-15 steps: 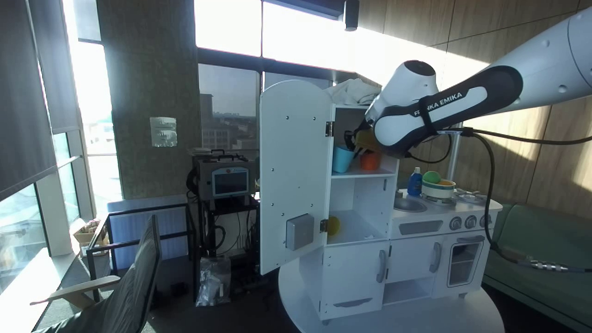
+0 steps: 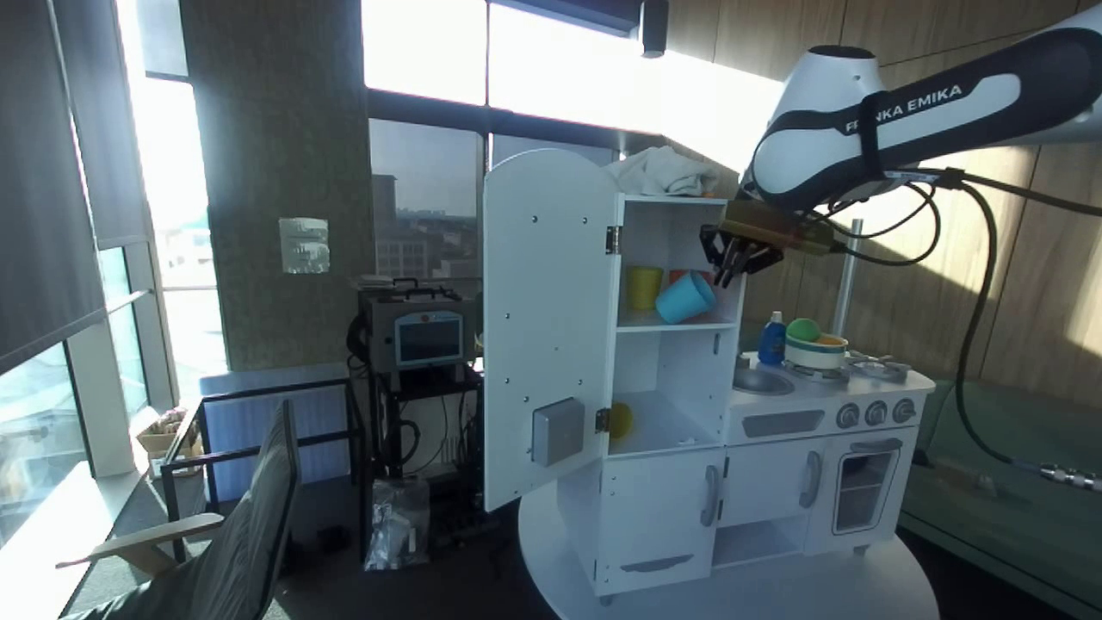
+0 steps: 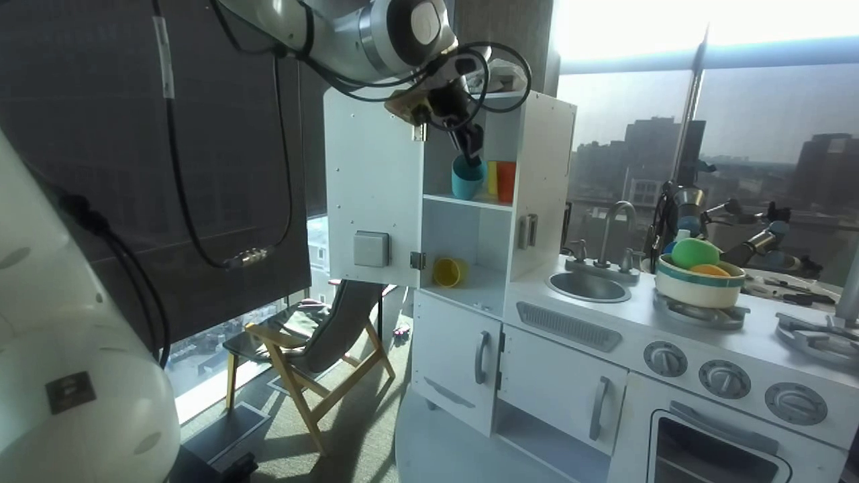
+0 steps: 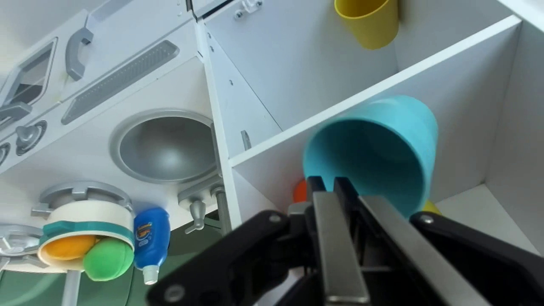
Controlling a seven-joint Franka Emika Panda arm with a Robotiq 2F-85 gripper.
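A light blue cup (image 2: 684, 298) is tilted at the front of the cabinet's upper shelf, its mouth facing up toward my gripper (image 2: 729, 270). In the wrist view the gripper is shut on the wall of the blue cup (image 4: 408, 127) near its rim. From the other side, the fingertips reach down to the top of the blue cup (image 3: 467, 181). Behind it on the same shelf are a yellow cup (image 2: 642, 288) and an orange cup (image 3: 505, 181), both partly covered. Another yellow cup (image 4: 372, 25) lies on the shelf below.
The cabinet door (image 2: 553, 341) stands wide open on the left. Beside the cabinet are a sink (image 3: 592, 286), a blue bottle (image 4: 151, 237) and a pot (image 3: 698, 283) with green and orange items. A cloth (image 2: 666, 170) lies on top. The lower shelf is mostly clear.
My arm has pulled back to the right and outward from the shelf. The blue cup has shifted right with it and tilted, uncovering the yellow cup and hiding much of the orange one.
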